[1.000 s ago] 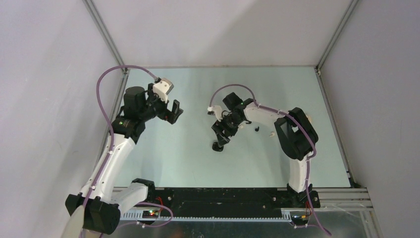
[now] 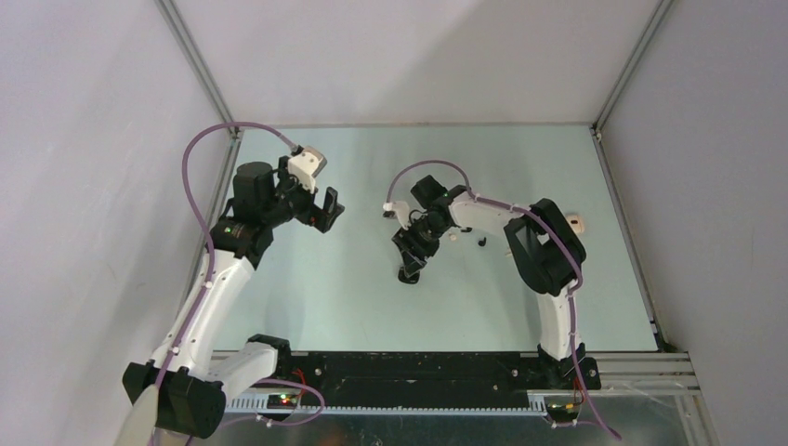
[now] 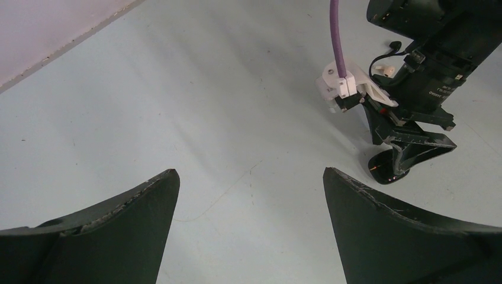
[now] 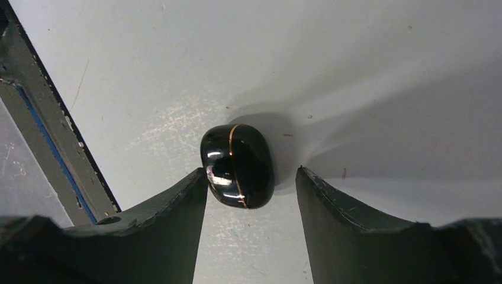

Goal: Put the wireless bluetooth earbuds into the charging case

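Observation:
The charging case (image 4: 251, 157), glossy black with a thin orange seam and no opening showing, lies on the table. Around it, in the right wrist view, stand the parted fingers of my right gripper; the case is nearer the left finger, and whether that finger touches it I cannot tell. From above, the case (image 2: 408, 277) shows just below the right fingertips. My left gripper (image 2: 335, 212) hangs open at the left, well away from the case, with nothing between its fingers. A small black piece (image 2: 482, 242), possibly an earbud, lies right of the right gripper.
Small pale pieces (image 2: 453, 237) lie beside the right arm, and another black piece (image 2: 466, 229) is close to its wrist. A pale item (image 2: 576, 223) sits at the far right, partly behind the arm. The table between both grippers is clear.
My right arm has shifted slightly left, bringing its gripper a little closer over the case. The left arm and the case have stayed where they were.

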